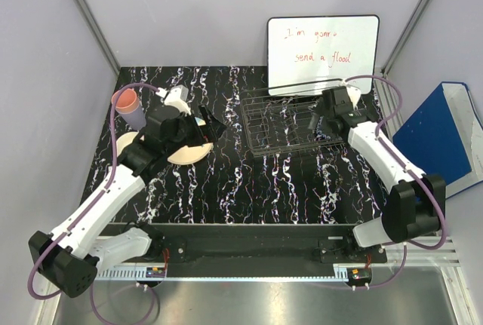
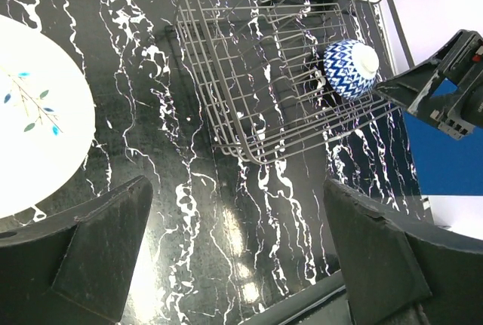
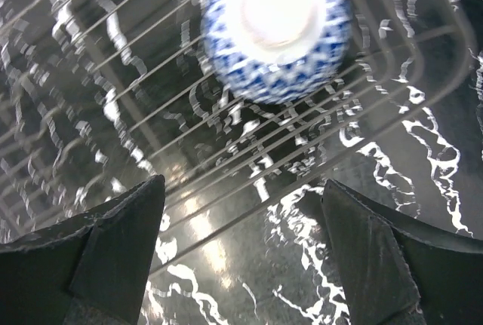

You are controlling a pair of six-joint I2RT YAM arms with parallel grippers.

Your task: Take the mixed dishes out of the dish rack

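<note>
A wire dish rack (image 1: 260, 144) sits at the back of the black marbled counter. At its right end lies a blue-and-white patterned dish (image 2: 349, 68), seen from above with a white centre (image 3: 275, 31). My right gripper hangs open over the rack beside that dish, with nothing between its fingers; in the top view it hides the dish. My left gripper (image 1: 205, 125) is open and empty above a white plate with a leaf pattern (image 2: 38, 106), left of the rack.
Cups (image 1: 128, 106) stand at the back left, with another plate partly hidden beneath the left arm. A whiteboard (image 1: 321, 50) stands behind the rack, a blue binder (image 1: 426, 133) at the right. The front middle of the counter is clear.
</note>
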